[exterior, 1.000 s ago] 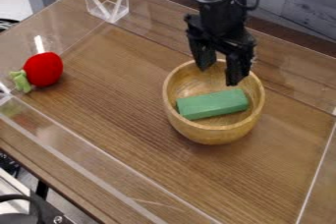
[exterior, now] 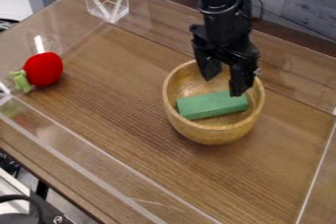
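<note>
My black gripper [exterior: 221, 76] hangs open over a round tan bowl [exterior: 184, 120], its fingers apart at the bowl's back rim, reaching down into it. A green block [exterior: 210, 106] lies inside the bowl toward the front, below the fingers, with nothing seen held between them.
A red tomato-like object [exterior: 43, 68] with a green top sits at the left on the wooden table [exterior: 105, 130]. A clear plastic container [exterior: 108, 2] stands at the back left. The front and right of the table are largely clear.
The gripper has come slightly down and forward into the bowl. The green block appears not to have shifted or turned.
</note>
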